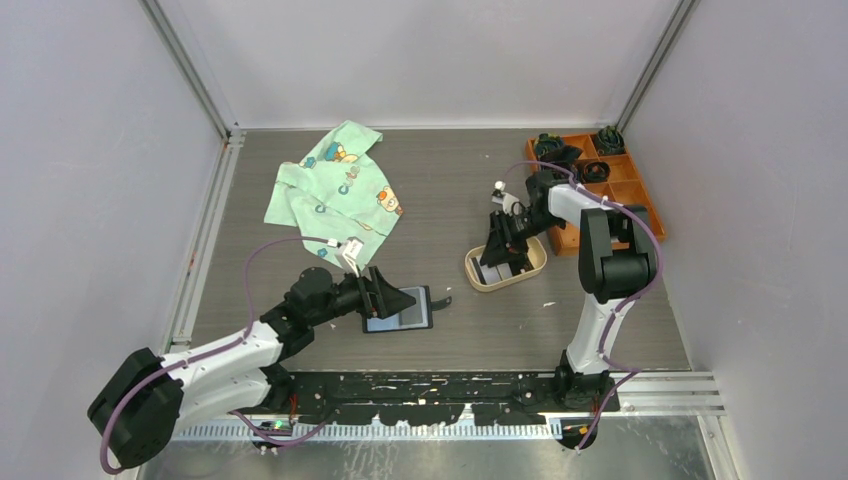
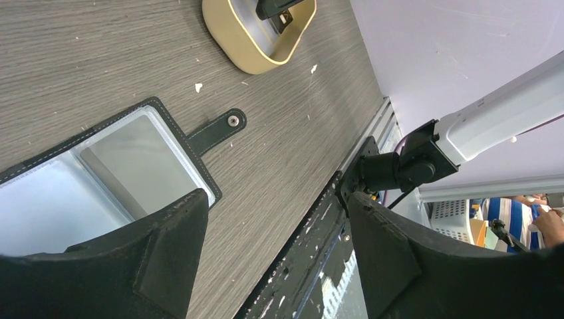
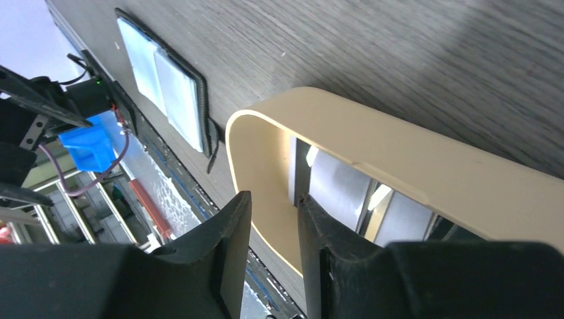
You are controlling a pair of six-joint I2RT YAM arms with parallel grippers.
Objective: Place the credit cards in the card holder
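Observation:
A beige tray [image 3: 399,153] holds several cards [image 3: 336,186] standing in a row, white and dark-edged. My right gripper is down at the tray's near-left end, its fingertips close together; whether anything is between them cannot be made out. The card holder [image 2: 143,159], an open dark case with clear sleeves, lies flat on the table, left of the tray in the top view. My left gripper stands open over the holder's near edge, with nothing between its fingers.
A green patterned cloth [image 1: 330,190] lies at the back left. An orange compartment box [image 1: 625,180] with black coiled items stands at the back right, behind the right arm. The table between cloth and tray is clear.

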